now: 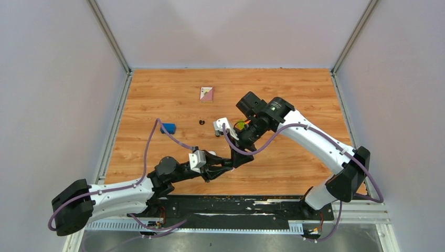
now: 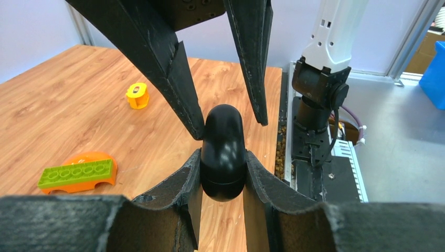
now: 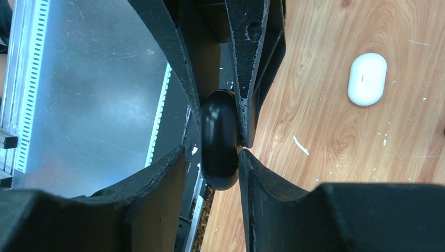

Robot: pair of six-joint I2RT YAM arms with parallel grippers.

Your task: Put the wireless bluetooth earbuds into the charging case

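A black charging case (image 2: 223, 152) is held upright in my left gripper, which is shut on it. My right gripper stands part open around the case's other end, its fingertips on either side; in the left wrist view its fingers come down from above, close beside the case. Whether they touch it I cannot tell. In the top view the two grippers meet near the table's front middle. A small dark piece lies farther back.
A white rounded case (image 3: 367, 79) lies on the wooden table (image 1: 157, 89). A blue block (image 1: 168, 128), a pink card box (image 1: 206, 94), a yellow piece (image 2: 137, 96) and an orange-green toy (image 2: 76, 173) stand around the grippers. The back of the table is mostly clear.
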